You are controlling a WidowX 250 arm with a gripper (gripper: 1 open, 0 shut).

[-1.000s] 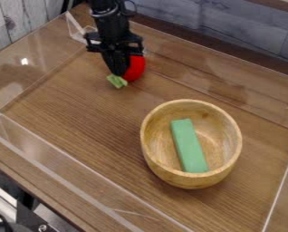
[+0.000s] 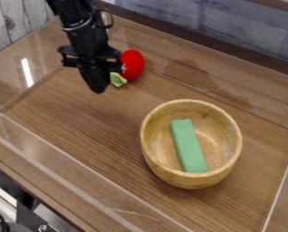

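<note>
My gripper (image 2: 89, 78) hangs over the upper left of the wooden table, shut, with nothing visible between its fingers. Just right of it lie a small green object (image 2: 116, 79), partly hidden by the arm, and a red round object (image 2: 133, 62) behind that. At the lower right a tan bowl (image 2: 220, 129) holds a long green block (image 2: 187, 145).
The table (image 2: 74, 154) is bare across the left, middle and upper right. Its left edge shows at the lower left, with dark floor and cables (image 2: 2, 217) beyond.
The gripper has come toward the camera and left, away from the red and green objects, which lie in about the same places. The bowl is unchanged.
</note>
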